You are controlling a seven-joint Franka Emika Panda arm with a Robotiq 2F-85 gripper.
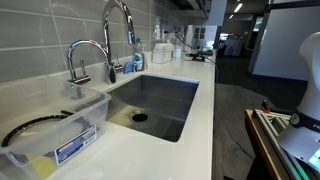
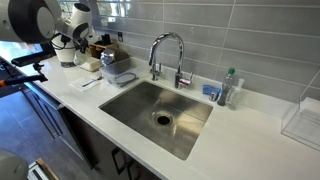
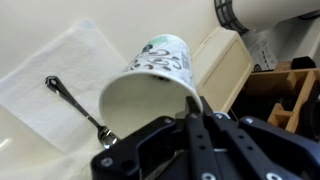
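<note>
In the wrist view, my gripper is shut on the near rim of a white paper cup (image 3: pixel 165 57) with a green and grey pattern. The cup lies tilted, its open mouth facing the camera. Beyond it, a metal spoon (image 3: pixel 75 103) rests on a white napkin (image 3: pixel 62 72). Whether the cup touches the surface below cannot be told. Exterior view 1 shows neither the cup nor the gripper. Exterior view 2 has the white arm (image 2: pixel 80 20) at the far upper left, too small to make out the cup.
A clear plastic bin (image 1: pixel 80 143) stands left of the steel sink (image 1: pixel 160 105), by the tall faucet (image 1: pixel 108 35). Soap bottles (image 2: pixel 232 88) stand behind the sink. The counter (image 2: pixel 240 140) right of the sink holds bottles and a clear plastic box in exterior view 2. A wooden box (image 3: pixel 285 85) sits right of the cup.
</note>
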